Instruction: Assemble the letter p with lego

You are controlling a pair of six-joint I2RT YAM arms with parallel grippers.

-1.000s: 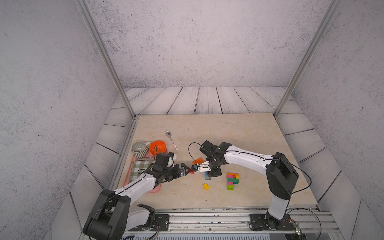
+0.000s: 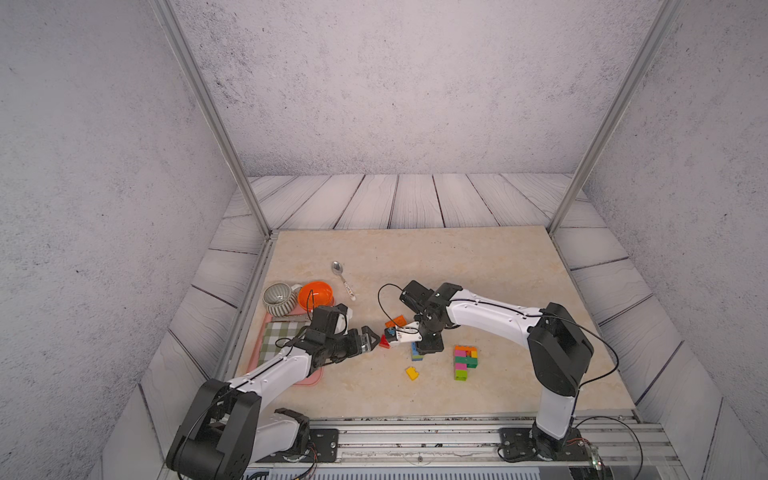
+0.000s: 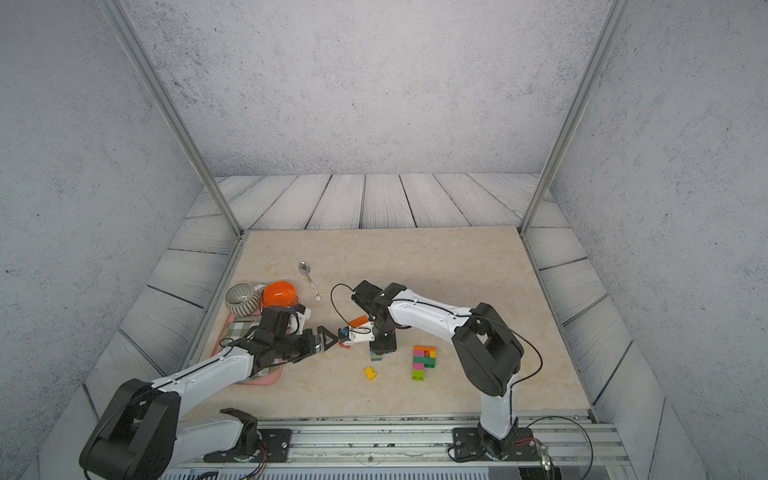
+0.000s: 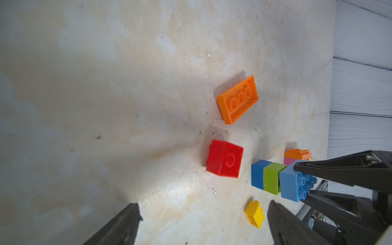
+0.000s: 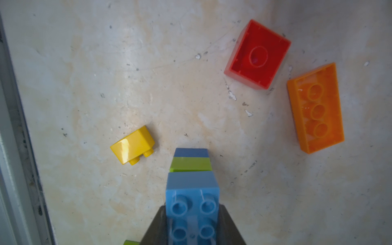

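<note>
My right gripper is shut on a light blue brick (image 5: pixel 192 181), its studs facing the fingers. In line with that brick are a lime green brick (image 4: pixel 273 178) and a dark blue one (image 4: pixel 260 173). A narrow offset shows between the light blue and green bricks, and I cannot tell whether they are joined. Open and empty, my left gripper is left of the red brick (image 4: pixel 224 158). Beyond the red brick lies an orange brick (image 4: pixel 238 100), underside up. A small yellow brick (image 5: pixel 132 145) rests on its side near the front.
A multicoloured brick assembly (image 2: pixel 465 362) lies right of the right gripper. At the left are a pink tray (image 2: pixel 257 352), an orange bowl (image 2: pixel 315 295), a striped cup (image 2: pixel 279 299) and a spoon (image 2: pixel 343 278). The table's back half is mostly clear.
The right arm has shifted very slightly, and a little more of the red brick shows beside it. My left arm looks still.
</note>
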